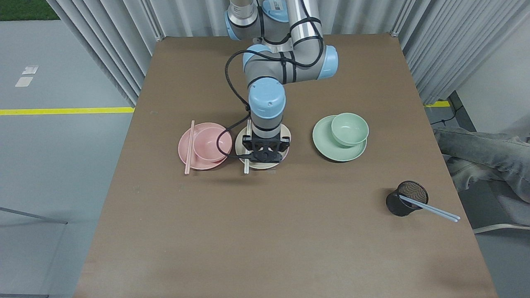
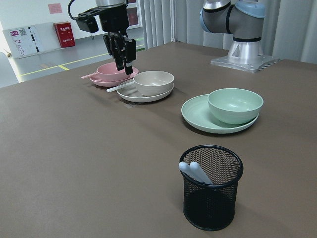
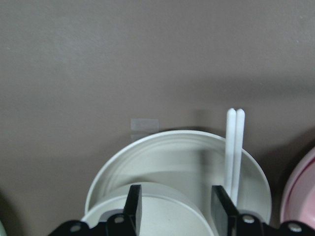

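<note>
My gripper hangs above the cream place setting, fingers apart, nothing seen held. Below it are a cream plate (image 3: pixel 182 147) with a cream bowl (image 2: pixel 154 82) and white chopsticks (image 3: pixel 229 157) lying across the rim. Left in the front view, a pink plate (image 1: pixel 184 150) holds a pink bowl (image 1: pixel 213 144) and pink chopsticks (image 1: pixel 190 144). To the right, a green bowl (image 1: pixel 350 129) sits on a green plate (image 1: pixel 328 146). A black mesh cup (image 2: pixel 209 203) near the right edge holds pale blue chopsticks (image 1: pixel 437 211) leaning out over its rim.
The table (image 1: pixel 278 238) is otherwise clear in front and at the left. My own arm (image 2: pixel 245 39) stands on its base at the back. A person's jeans-clad legs (image 1: pixel 484 154) are beside the right edge.
</note>
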